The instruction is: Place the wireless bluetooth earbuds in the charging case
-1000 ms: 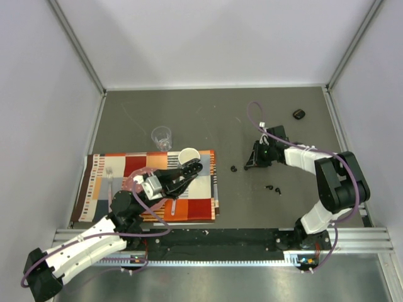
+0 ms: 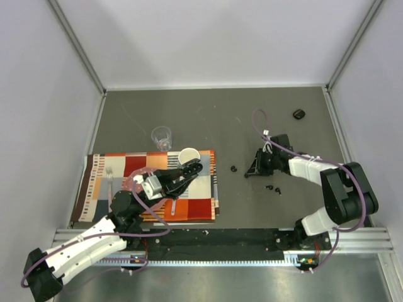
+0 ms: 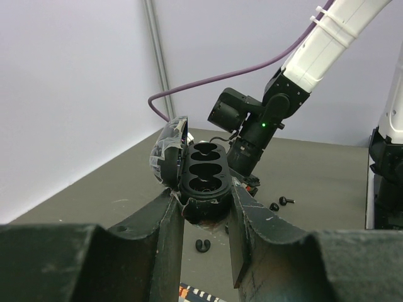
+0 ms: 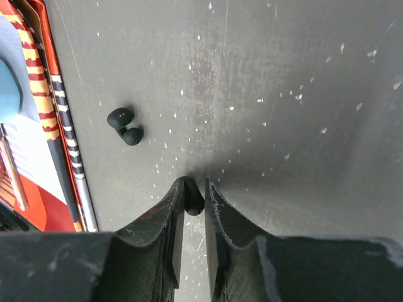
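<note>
My left gripper is shut on the open black charging case [image 3: 204, 179], held upright over the placemat; its wells show from above. My right gripper is low over the grey table, fingertips either side of a small black earbud [image 4: 192, 200], fingers part open; whether they touch it I cannot tell. A pair of small dark pieces [image 4: 126, 126] lies to its left in the right wrist view. More small black pieces [image 2: 274, 189] lie nearer the front right in the top view.
A striped placemat [image 2: 89, 195] with pink plate, fork, knife and white cup [image 2: 189, 154] fills the left. A glass [image 2: 161, 138] stands behind it, a dark object [image 2: 299, 114] at the back right. The back middle of the table is clear.
The right arm and gripper have moved a little toward the front of the table. The left arm has not moved.
</note>
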